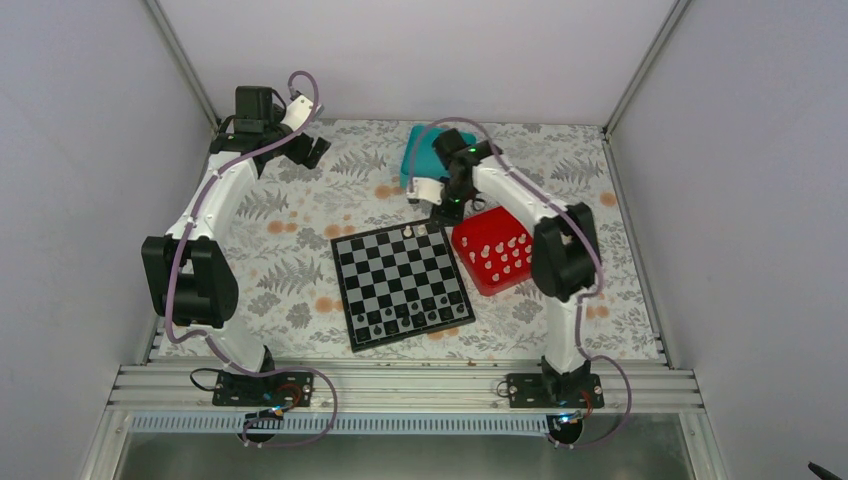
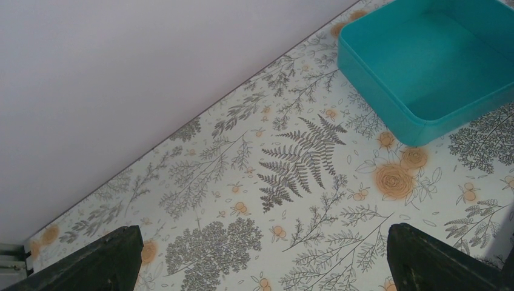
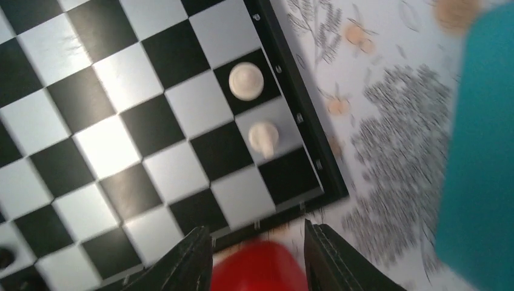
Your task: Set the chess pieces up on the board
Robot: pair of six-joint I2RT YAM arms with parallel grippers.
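The chessboard lies mid-table with several dark pieces along its near rows. Two white pieces stand near the far right corner: one white piece on a black square and another white piece on the grey square beside it. Over the gap between that corner and the red tray is my right gripper, part open, nothing seen between its fingers. Several white pieces lie in the tray. Far off at the back left, my left gripper is wide open above bare table.
A teal bin, empty where its floor shows, stands at the back behind the right gripper. The right forearm hangs over the red tray's right side. The patterned table is clear left of the board.
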